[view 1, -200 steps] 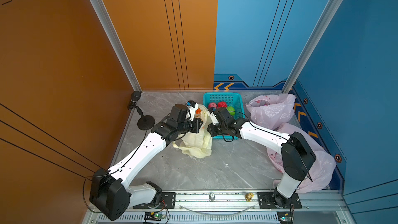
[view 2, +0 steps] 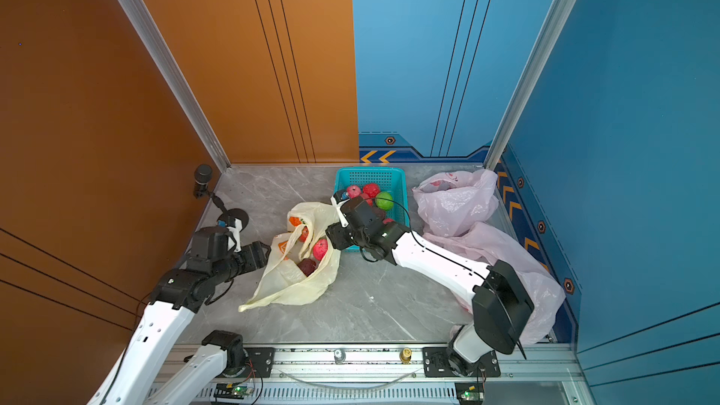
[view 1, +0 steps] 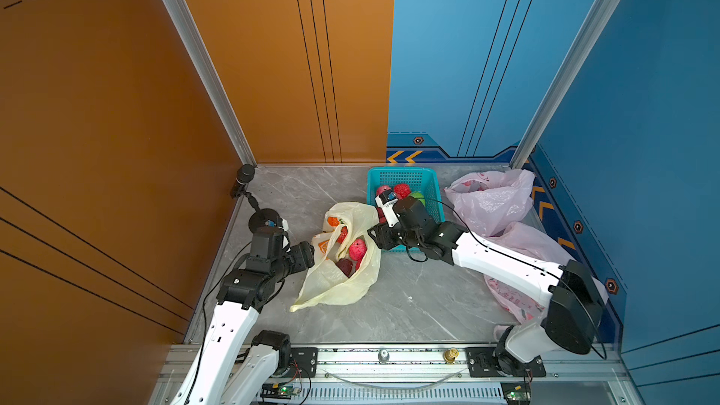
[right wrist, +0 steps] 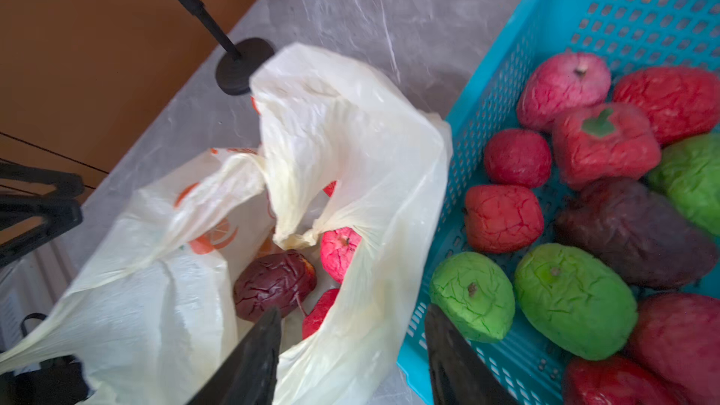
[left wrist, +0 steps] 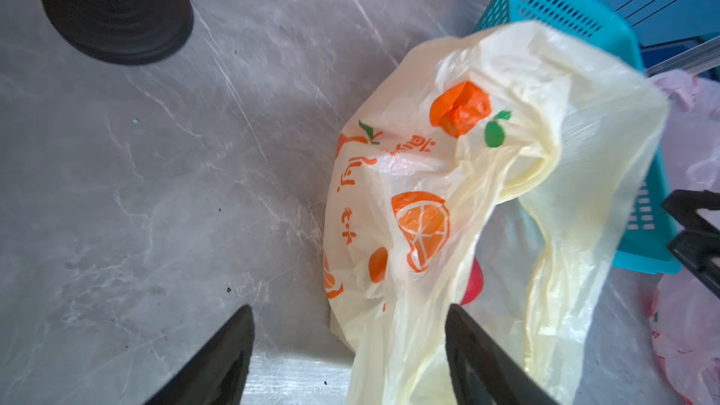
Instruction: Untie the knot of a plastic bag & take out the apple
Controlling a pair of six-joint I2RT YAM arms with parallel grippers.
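Observation:
A pale yellow plastic bag (view 1: 348, 285) with orange print stands on the table, its mouth spread open upward. Inside it show a dark red fruit (right wrist: 274, 283), a pinkish-red fruit (right wrist: 339, 252) and part of another red one (right wrist: 321, 313); which is the apple I cannot tell. Just left of the bag, my left gripper is open, its fingers apart, with a bag edge rising in the view between them, apparently not gripped. At the bag's right side my right gripper is also open, above the bag's rim and beside the basket.
A teal basket (right wrist: 491, 75) full of red, green and dark fruit stands right behind the bag. Pinkish plastic bags (view 1: 495, 202) lie along the right wall. A black stand (view 1: 264, 220) is at the left; the front table is clear.
My left gripper has moved left, away from the bag, and the bag's mouth has widened to the left, showing the fruit. My right gripper has shifted only slightly.

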